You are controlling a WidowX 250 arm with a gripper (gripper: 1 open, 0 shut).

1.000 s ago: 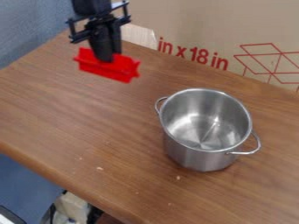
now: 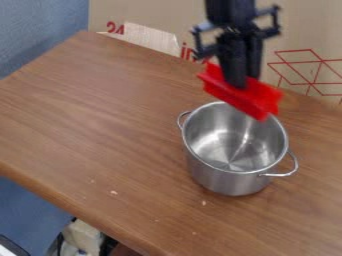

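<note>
My gripper (image 2: 238, 72), dark and somewhat blurred, is shut on a red block (image 2: 247, 96) at the upper right of the camera view. The block hangs tilted over the back rim of a steel pot (image 2: 230, 166) with two handles, partly hiding that rim. Whether block and pot touch cannot be told.
The wooden table (image 2: 100, 140) is clear to the left and front of the pot. Its left edge borders a blue surface (image 2: 27, 170). A cardboard panel (image 2: 307, 50) stands along the back.
My gripper has carried the red block rightward, from above the back left of the table to over the pot. The pot has not moved.
</note>
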